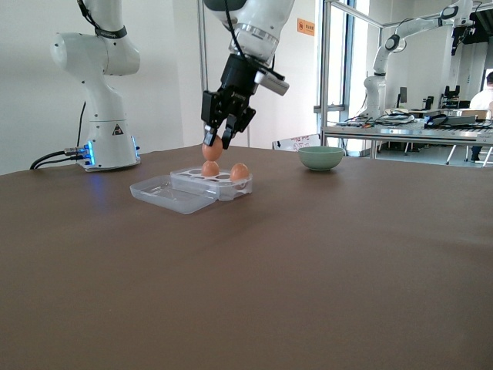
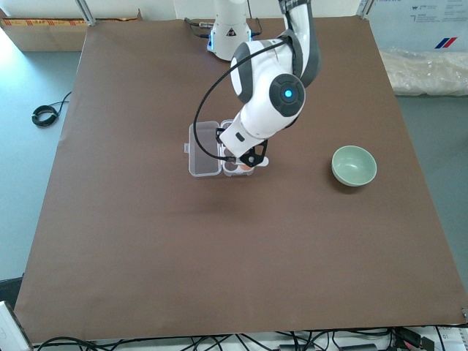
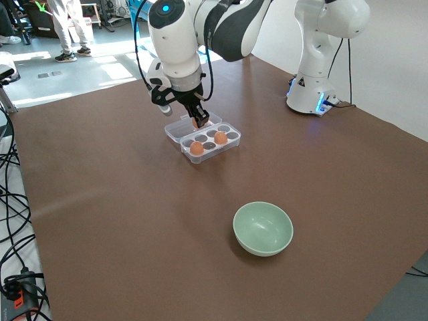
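An open clear egg carton (image 2: 205,164) sits on the brown table beneath the arm; in the top view two eggs rest in it, one (image 1: 239,172) at its right and another (image 1: 210,169) at its middle. My gripper (image 1: 217,136) is shut on an egg (image 1: 212,149), held just above the carton; in the right view it is partly hidden behind the gripper (image 3: 195,115). A pale green bowl (image 2: 353,165) stands to the right of the carton in the left view, empty.
The brown table (image 2: 234,256) is clear in its front half and around the bowl. The white robot base (image 1: 112,150) stands behind the carton. Cables lie outside the table's edges.
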